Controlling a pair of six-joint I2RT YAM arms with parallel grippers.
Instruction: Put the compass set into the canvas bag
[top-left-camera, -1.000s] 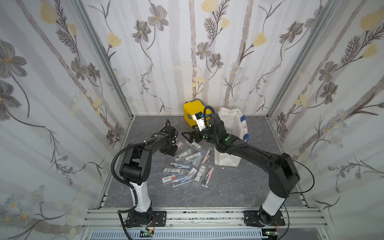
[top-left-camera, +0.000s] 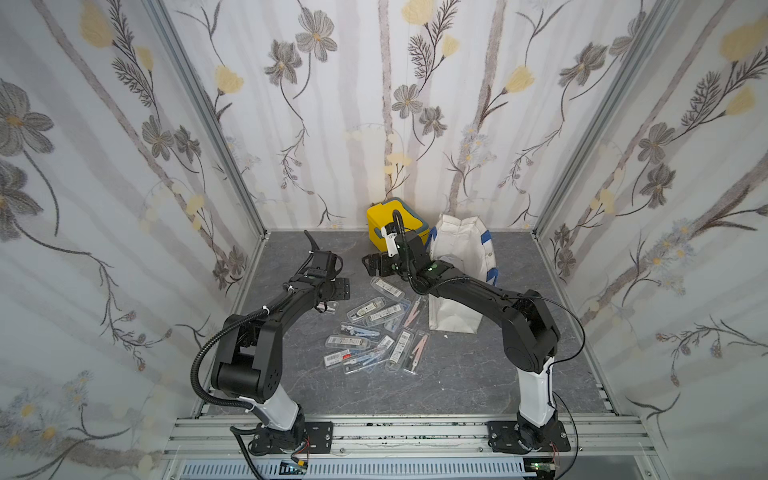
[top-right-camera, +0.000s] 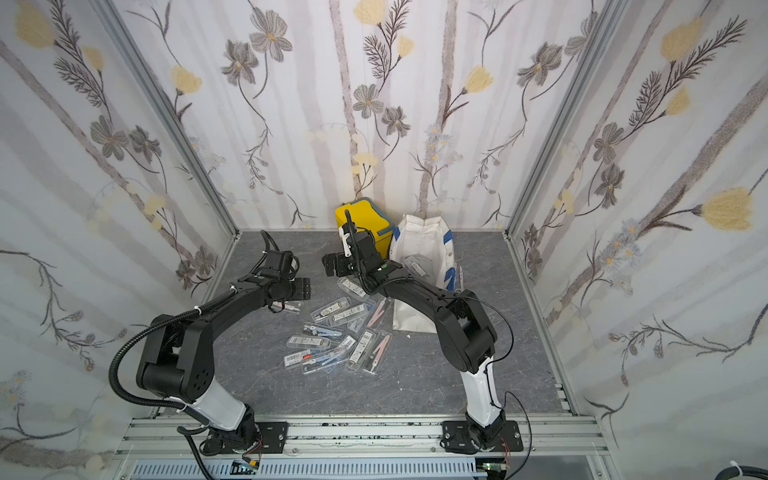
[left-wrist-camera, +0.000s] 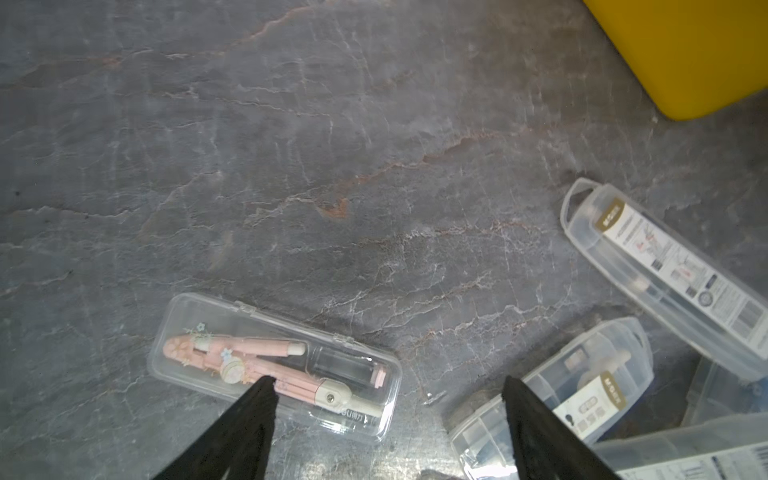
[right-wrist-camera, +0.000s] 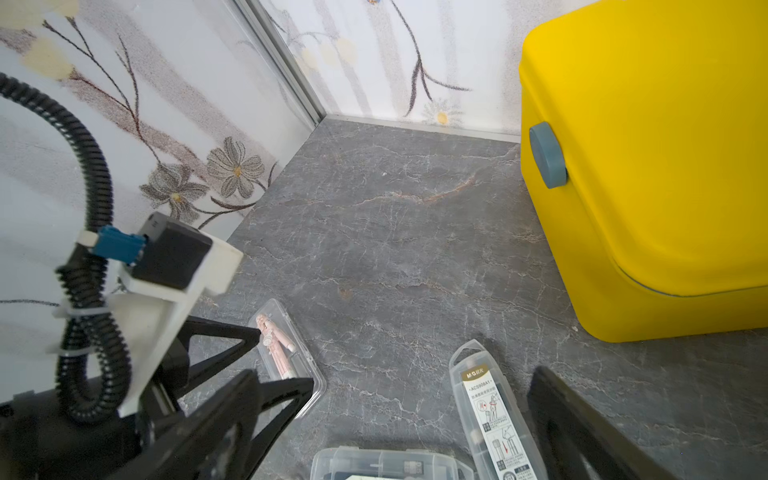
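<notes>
A clear compass set case with a pink compass (left-wrist-camera: 276, 364) lies flat on the table in the left wrist view. My left gripper stands wide open above it; one finger overlaps the case's lower edge in view. In the right wrist view the same pink set (right-wrist-camera: 280, 344) shows behind the left gripper's parted fingers. Open and empty, my right gripper (top-left-camera: 372, 264) hangs before the yellow box. The white canvas bag (top-left-camera: 456, 312) lies at the right, partly behind the right arm. A clear case (top-right-camera: 416, 264) shows in its opening.
Several other clear cases, among them a labelled one (right-wrist-camera: 497, 420), lie in a cluster at mid-table. The yellow box (right-wrist-camera: 640, 160) stands at the back, left of the bag. Bare table (left-wrist-camera: 320, 144) extends at the back left.
The left gripper has moved left and back. The pink case, tilted and blurred before, now lies flat further left. The right arm has shifted left.
</notes>
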